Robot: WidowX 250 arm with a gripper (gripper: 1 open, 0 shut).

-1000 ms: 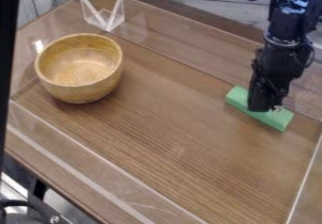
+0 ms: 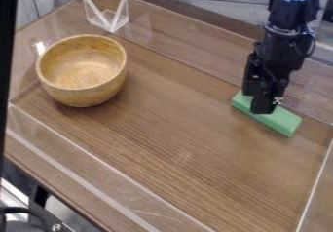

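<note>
My black gripper (image 2: 262, 94) hangs at the right side of the table, its fingers open just over a green rectangular block (image 2: 276, 121), which lies flat and tilted diagonally. The gripper's fingers partly cover the block's upper-left end; whether they touch it I cannot tell.
A large yellow wooden bowl (image 2: 81, 92) sits at the left. Behind it stands a small white wire-like object (image 2: 107, 17) near the back left. The middle and front of the wooden table (image 2: 156, 168) are clear.
The gripper has shifted slightly left over the block, and more of its body shows above it. The block looks unmoved.
</note>
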